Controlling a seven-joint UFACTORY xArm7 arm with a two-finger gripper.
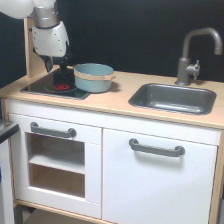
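Note:
A blue-grey pot [95, 80] with light tan handles stands on the counter at the right edge of the dark stovetop [42, 84]. The white robot hand comes in from the upper left. Below it, my dark gripper [62, 71] is low over the stovetop, just left of the pot and close to its rim. Its fingers are small and dark against the background, so how far apart they are is unclear. Whether they touch the pot cannot be made out either.
To the right, a grey sink [172, 97] is set into the wooden counter [125, 88], with a tall curved faucet [186, 68] behind it. White cabinets with grey handles [157, 148] stand below. The counter between pot and sink is clear.

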